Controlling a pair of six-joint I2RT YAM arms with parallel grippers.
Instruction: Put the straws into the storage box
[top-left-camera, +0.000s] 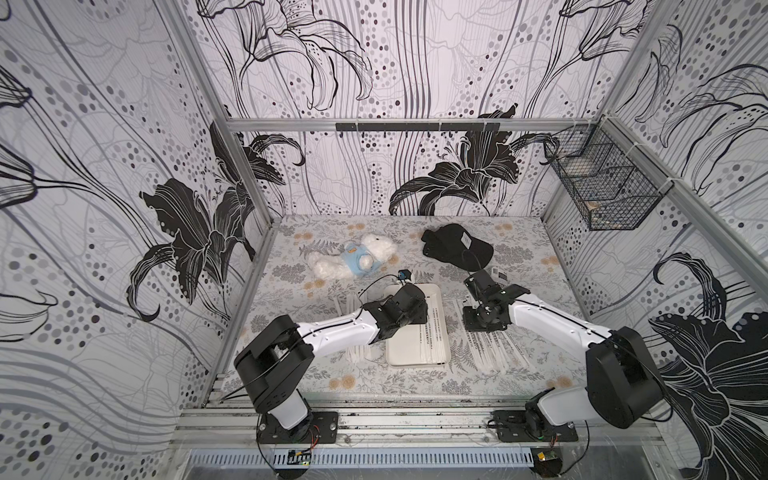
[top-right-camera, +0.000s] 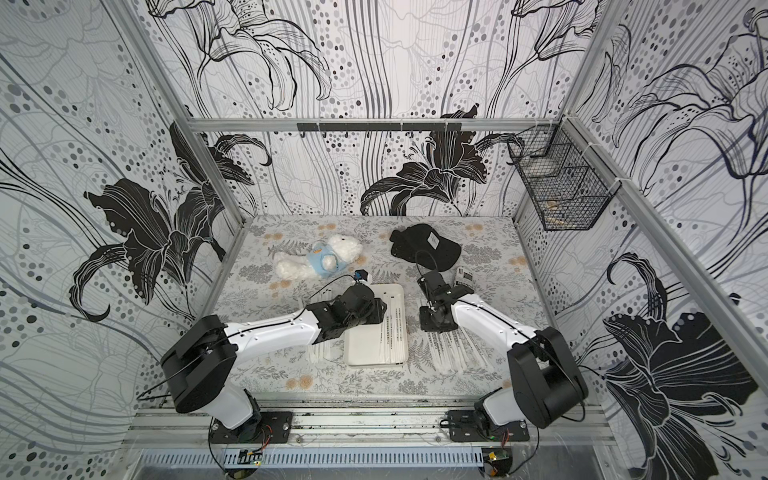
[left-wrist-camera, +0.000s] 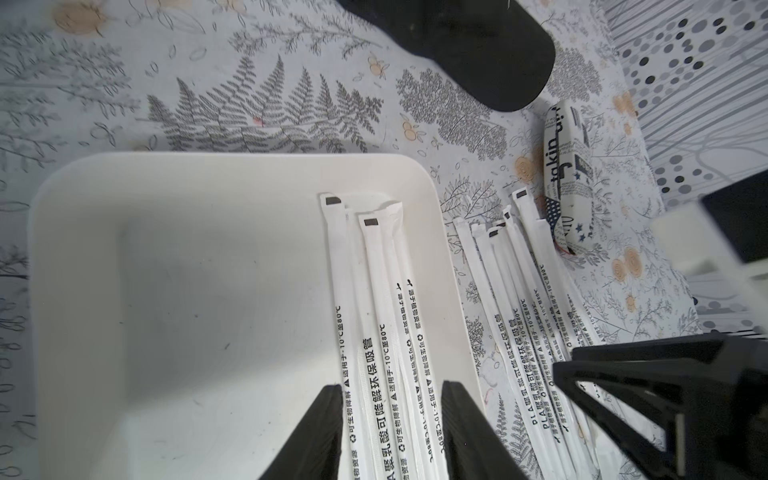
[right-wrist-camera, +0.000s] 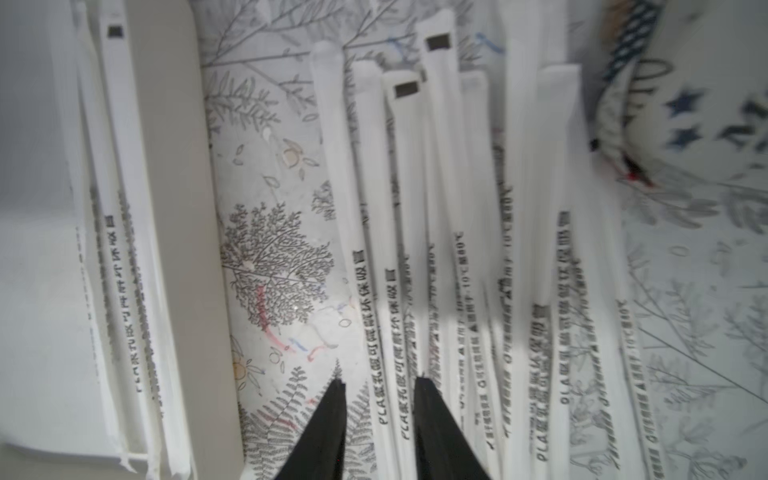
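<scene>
The storage box (left-wrist-camera: 200, 166) is a shallow white tray at the middle of the table. Inside, several paper-wrapped straws (left-wrist-camera: 340, 280) lie along its right side. Over these straws my left gripper stands partly open, its fingers apart. On the table to the right of the box more wrapped straws (right-wrist-camera: 372, 184) lie loosely side by side. Above their left edge is my right gripper, partly open, with no straw visibly gripped. A further group of straws (top-left-camera: 357, 352) lies left of the box, partly hidden by my left arm.
Behind the box lie a white plush toy (top-left-camera: 364, 257) in blue and a black cap (top-left-camera: 460, 244). A small printed packet (left-wrist-camera: 569, 176) sits just beyond the right-hand straws. A wire basket (top-left-camera: 612, 188) hangs high on the right.
</scene>
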